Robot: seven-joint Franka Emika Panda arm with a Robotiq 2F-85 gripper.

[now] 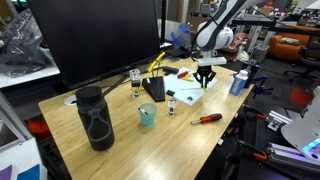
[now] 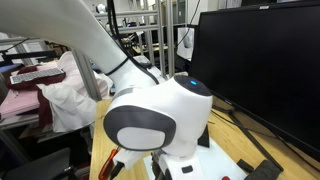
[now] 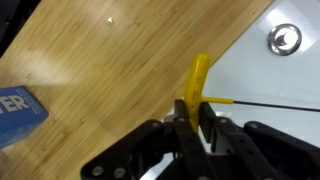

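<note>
A slim yellow object (image 3: pixel 200 75) points up from between the fingers of my gripper in the wrist view, and the fingers are shut on it. Beside it runs a thin dark rod (image 3: pixel 275 105) with a yellow end; whether the two are joined, I cannot tell. In exterior view 1 my gripper (image 1: pixel 206 75) is over the white sheet (image 1: pixel 200 98), with a bit of yellow below it. The white arm (image 2: pixel 165 115) hides its own fingers in exterior view 2.
A red-handled tool (image 1: pixel 207 119) lies on bare wood. Nearby stand a blue-labelled bottle (image 1: pixel 239 82), a teal cup (image 1: pixel 147 115) and a black cylinder (image 1: pixel 95 118). A round metal item (image 3: pixel 285 39) rests on the white surface. The front of the table is largely clear.
</note>
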